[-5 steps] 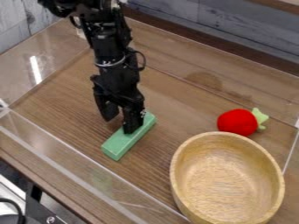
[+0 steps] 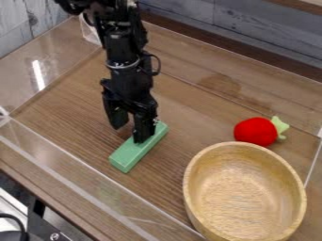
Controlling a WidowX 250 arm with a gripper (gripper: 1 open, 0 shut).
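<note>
My black gripper (image 2: 131,122) hangs low over the wooden table, at the upper end of a green rectangular block (image 2: 136,151) that lies flat and diagonal. Its fingers stand apart; whether they touch the block, or straddle its upper end, I cannot tell. The dark arm hides the table behind it.
A large tan bowl (image 2: 244,194) fills the lower right. A red tomato-like toy (image 2: 255,131) with green leaves lies above it. The table's left edge borders a dark gap with a cable. The middle and back of the table are mostly clear.
The arm and gripper have shifted slightly up and right in the view. The green block looks unchanged.
</note>
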